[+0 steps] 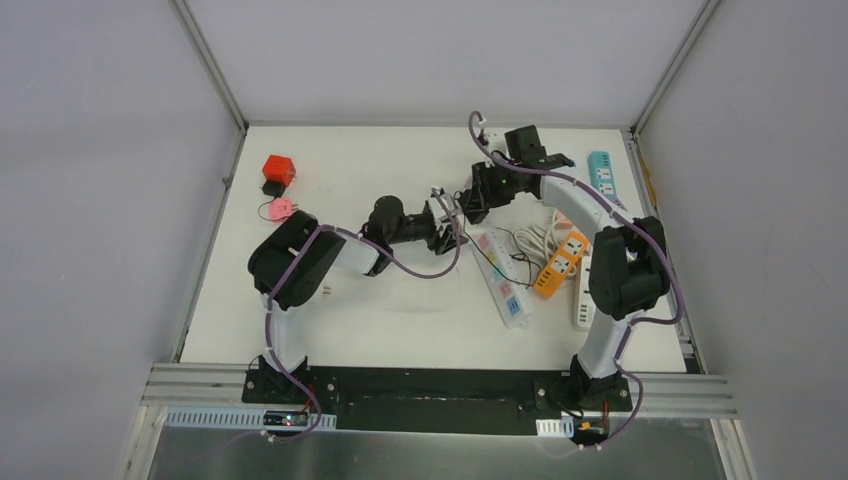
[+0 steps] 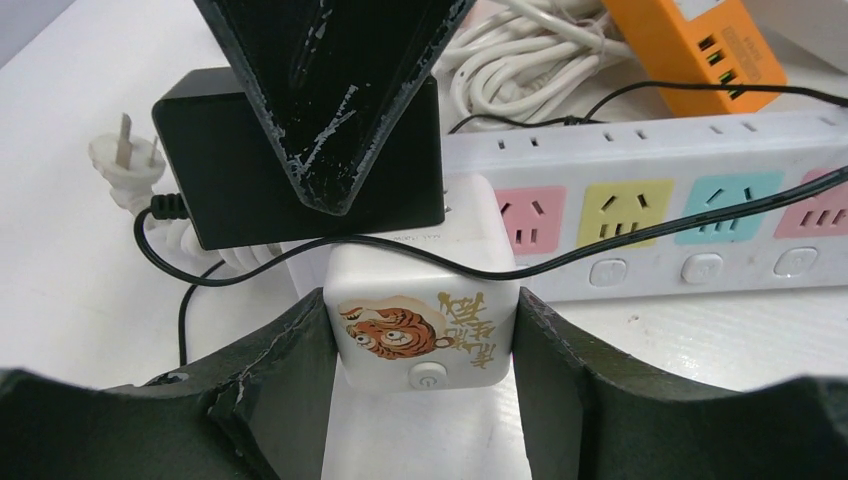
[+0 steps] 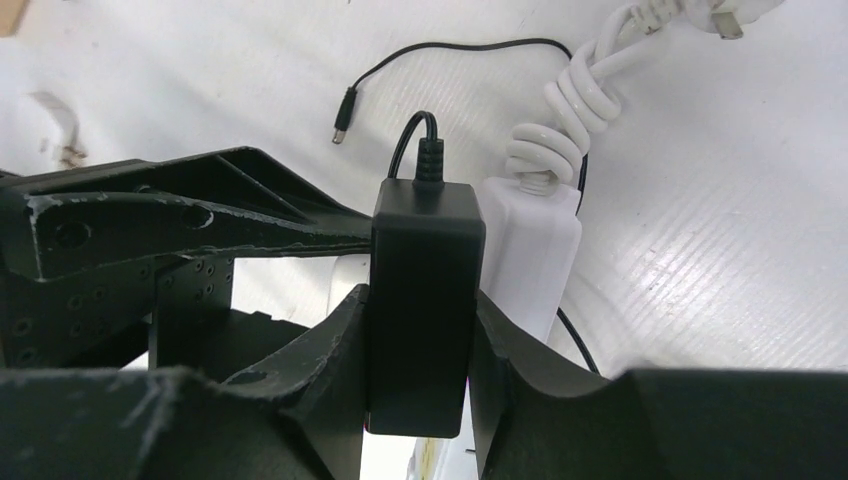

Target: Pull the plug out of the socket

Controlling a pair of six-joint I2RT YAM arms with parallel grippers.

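My left gripper holds the white socket cube (image 2: 420, 350) with a tiger print, at the far end of the long power strip (image 2: 640, 270) with coloured sockets. A black plug adapter (image 2: 300, 220) with a thin cord sits against that cube in the left wrist view. My right gripper is shut on this black adapter (image 3: 425, 260), its cord leaving the far end. In the top view both grippers (image 1: 447, 230) meet near the middle of the table. Whether the adapter's pins are still in the socket is hidden.
An orange strip (image 1: 560, 265), coiled white cables (image 1: 530, 240), a white strip (image 1: 585, 300) and a teal strip (image 1: 602, 170) crowd the right side. A red cube (image 1: 279, 168) and pink plug (image 1: 282, 209) lie at the left. The table's front middle is clear.
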